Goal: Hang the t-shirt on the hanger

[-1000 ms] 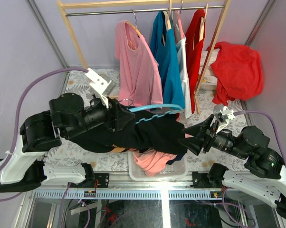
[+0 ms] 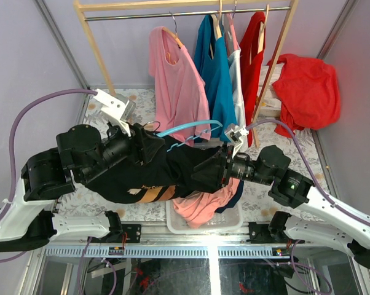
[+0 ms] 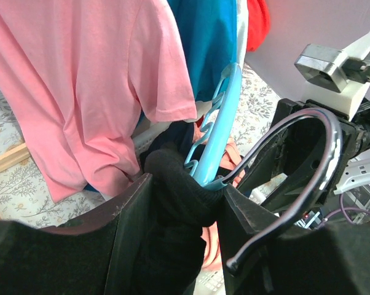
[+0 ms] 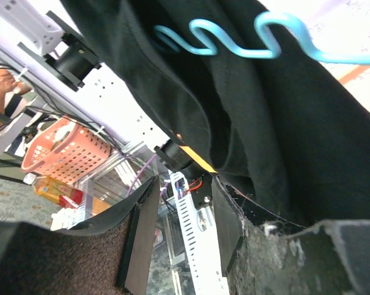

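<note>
The black t-shirt [image 2: 173, 169] hangs stretched between my arms. A light blue hanger [image 2: 188, 126] lies along its top edge, its free arm reaching right outside the cloth. In the left wrist view, bunched black collar cloth [image 3: 182, 190] and the hanger's neck [image 3: 214, 184] sit between the fingers of my left gripper. At the shirt's right end is my right gripper, its fingers apart and the gap between them empty. Black cloth [image 4: 283, 141] lies just beyond its right finger, with the hanger's wavy bar [image 4: 234, 49] across it.
Behind, a rack holds a pink shirt [image 2: 179, 80], a teal shirt [image 2: 214, 80] and a red garment [image 2: 252, 67]. Red cloth [image 2: 308, 89] is heaped at the far right. Under the black shirt stands a clear bin [image 2: 234, 220] holding salmon cloth [image 2: 203, 206].
My right gripper has moved left to the shirt's right end. My left gripper, with the shirt and hanger, shifted left.
</note>
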